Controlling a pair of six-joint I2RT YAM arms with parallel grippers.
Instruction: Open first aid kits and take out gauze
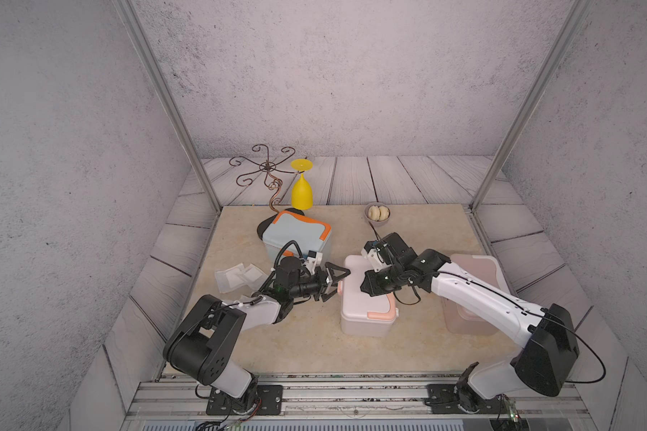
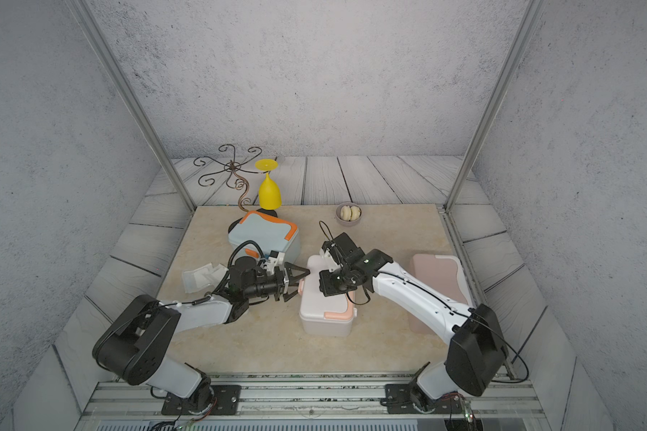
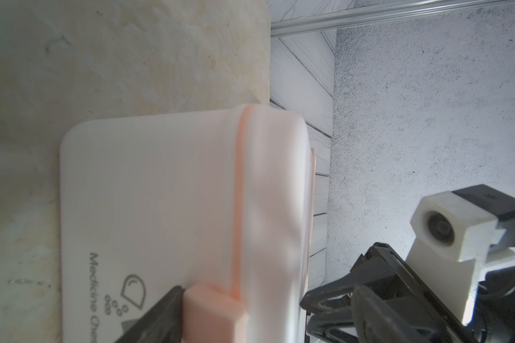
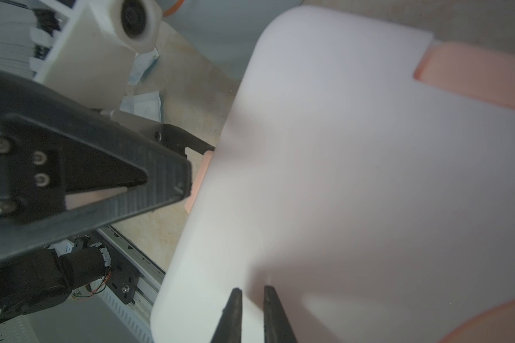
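A pale pink first aid kit (image 1: pixel 363 319) with peach latches stands mid-table, lid closed; the left wrist view shows "Medicine Chest" on its side. My left gripper (image 1: pixel 335 282) is at its left side, part open around the peach latch (image 3: pixel 211 314). My right gripper (image 1: pixel 372 281) is over the lid (image 4: pixel 349 188); in the right wrist view its fingertips are together low on the white top, anything between them too small to tell. A blue kit (image 1: pixel 294 228) with orange latches stands behind left, white packets (image 1: pixel 230 278) beside it.
A darker pink box (image 2: pixel 438 276) stands at the right under my right arm. A small bowl (image 1: pixel 377 219), a yellow goblet (image 1: pixel 302 194) and an ornamental metal stand (image 2: pixel 243 194) are at the back. The front-middle tabletop is clear.
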